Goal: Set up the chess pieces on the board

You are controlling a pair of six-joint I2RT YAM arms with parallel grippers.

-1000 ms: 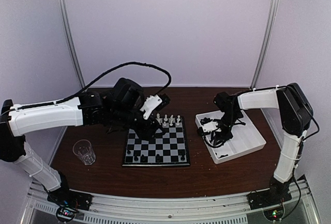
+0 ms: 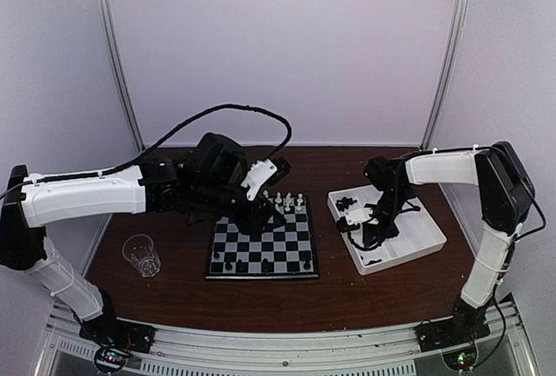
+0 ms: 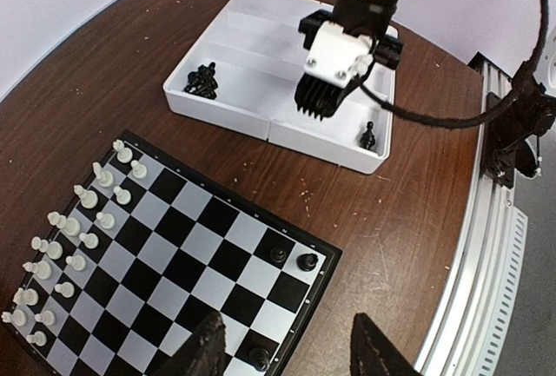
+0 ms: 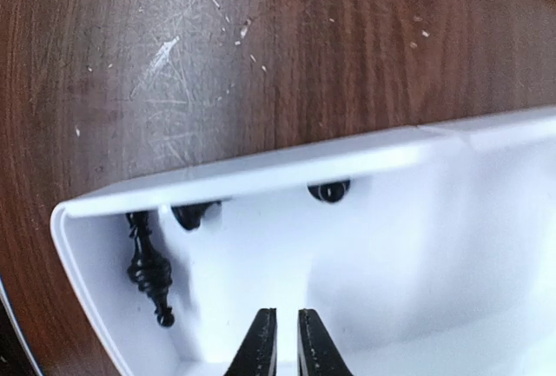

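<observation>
The chessboard [image 3: 182, 280] holds white pieces [image 3: 82, 194] along one side and several black pieces [image 3: 307, 261] near other edges. My left gripper hangs over the board, fingers apart, nothing seen between them. My right gripper is over the white tray [image 4: 95, 298], its fingertips close together; whether anything is between them is hard to tell. In the right wrist view a black piece [image 4: 152, 272] lies along the tray's short wall and others are partly hidden under the rim. A cluster of black pieces [image 3: 201, 81] sits in the tray in the left wrist view.
A clear glass [image 2: 141, 256] stands on the table at the left of the board. Bare table [image 3: 382, 237] lies between board and tray and in front of them. Walls enclose the back and sides.
My right arm has shifted slightly to the right over the tray. My left arm has moved very little.
</observation>
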